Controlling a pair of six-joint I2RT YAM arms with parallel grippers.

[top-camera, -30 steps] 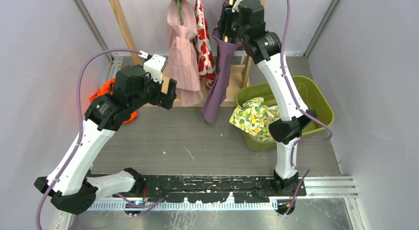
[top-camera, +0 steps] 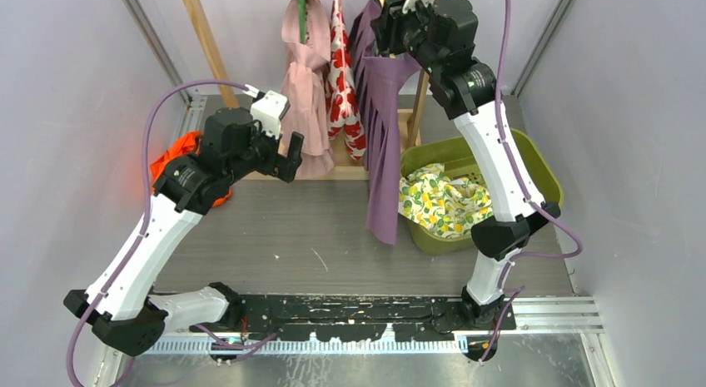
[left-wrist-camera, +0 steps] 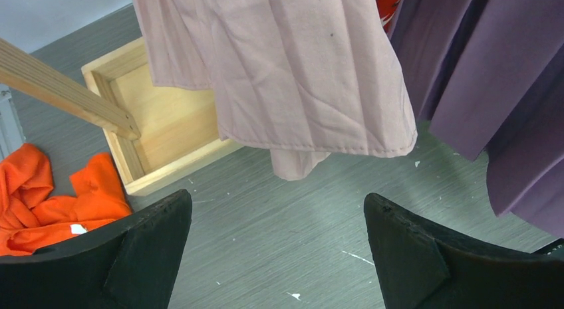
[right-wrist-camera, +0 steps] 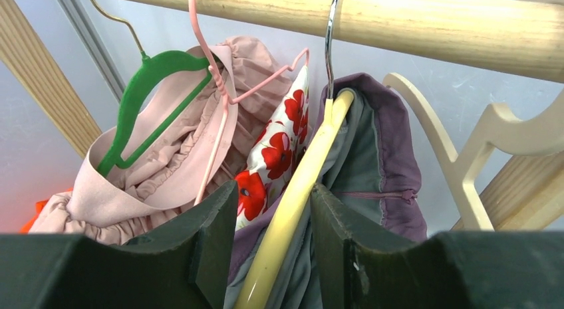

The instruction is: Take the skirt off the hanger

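The purple skirt [top-camera: 383, 154] hangs from a pale yellow hanger [right-wrist-camera: 292, 196] on the rail [right-wrist-camera: 439, 23], its long lower part reaching down beside the green bin. My right gripper is at this hanger, its fingers on either side of the yellow bar; whether they grip it is unclear. Grey-purple fabric lies behind the bar. My left gripper stands open with nothing between its fingers, in front of the pink skirt [top-camera: 304, 112].
A red floral garment [top-camera: 341, 87] hangs between pink and purple ones. The green bin [top-camera: 533, 171] at right holds lemon-print cloth [top-camera: 441, 204]. Orange cloth [left-wrist-camera: 80, 203] lies at left. The front middle floor [top-camera: 308, 237] is clear.
My right arm has shifted right since about a second ago. The purple skirt hangs lower and further right. My left arm has moved slightly.
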